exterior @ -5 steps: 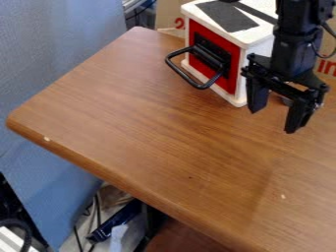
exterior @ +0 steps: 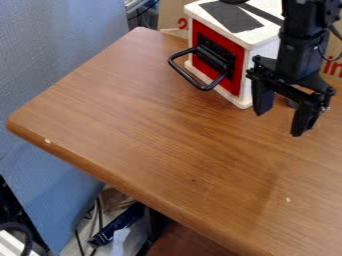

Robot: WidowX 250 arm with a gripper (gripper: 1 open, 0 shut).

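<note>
My black gripper (exterior: 279, 114) hangs over the right side of the wooden table, open, with nothing visible between its fingers. Just left of and behind it stands a white toy oven (exterior: 238, 25) with a red front (exterior: 230, 50) and a black U-shaped handle (exterior: 182, 72) sticking out toward the left. Something reddish behind the gripper is mostly hidden by it.
The wooden tabletop (exterior: 147, 140) is bare across its middle and left. Its left edge borders a blue fabric surface (exterior: 47, 60); cables and clutter lie below the front-left edge. Cardboard stands behind the oven.
</note>
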